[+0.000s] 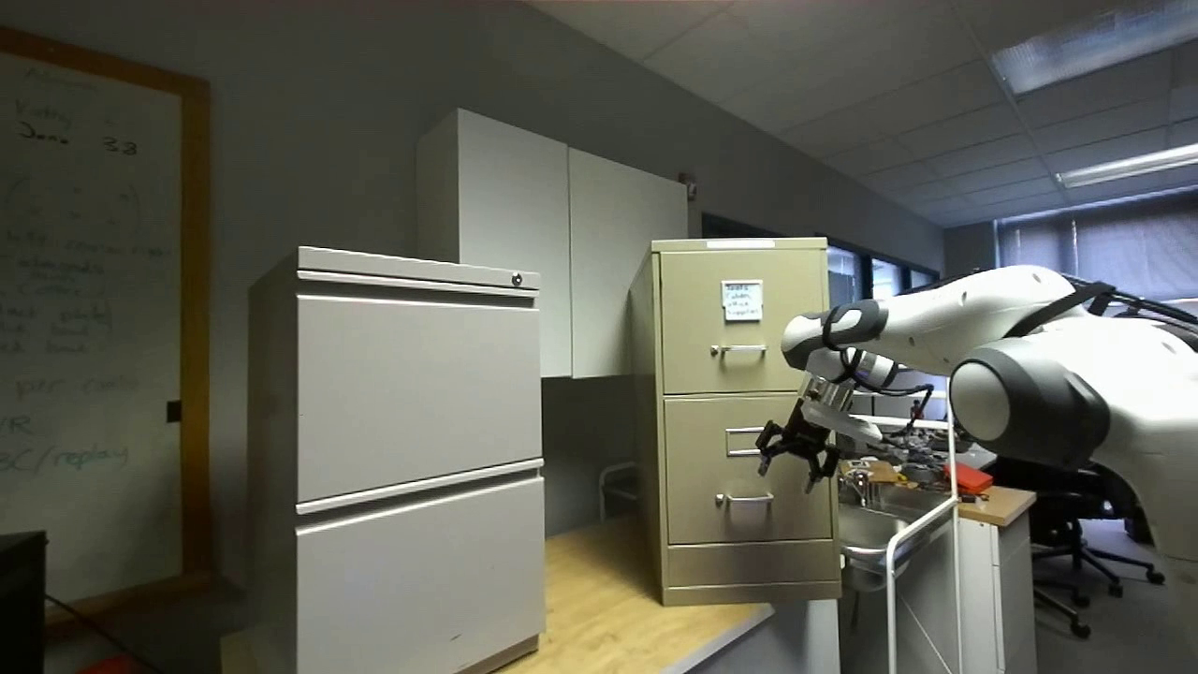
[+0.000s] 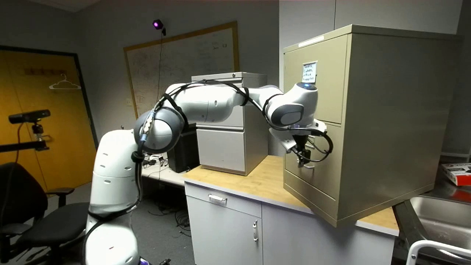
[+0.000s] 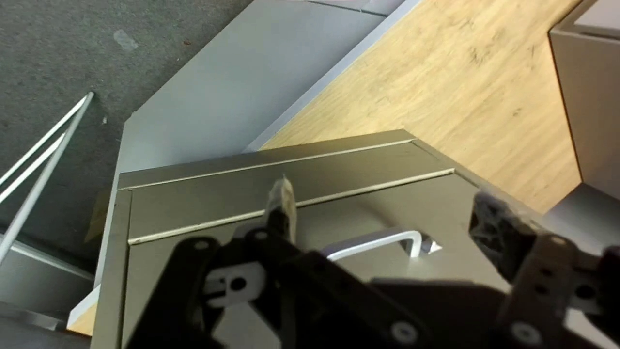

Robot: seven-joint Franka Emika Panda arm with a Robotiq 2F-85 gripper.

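A tan two-drawer filing cabinet [image 1: 750, 472] stands on the wooden counter, both drawers closed. Its lower drawer has a silver handle [image 1: 747, 499], and another handle [image 1: 738, 349] sits on the upper drawer. My open gripper [image 1: 799, 459] hangs tilted downward in front of the lower drawer, up and to the right of its handle in exterior view 1. From the wrist, the lower handle [image 3: 378, 243] shows between the spread fingers, with nothing held. Whether a fingertip touches the drawer face I cannot tell.
A grey two-drawer cabinet [image 2: 220, 150] stands farther along the counter [image 2: 260, 181]. A sink [image 2: 437, 216] and a white metal rail [image 1: 890, 584] lie on the tan cabinet's other side. Bare wood separates the two cabinets.
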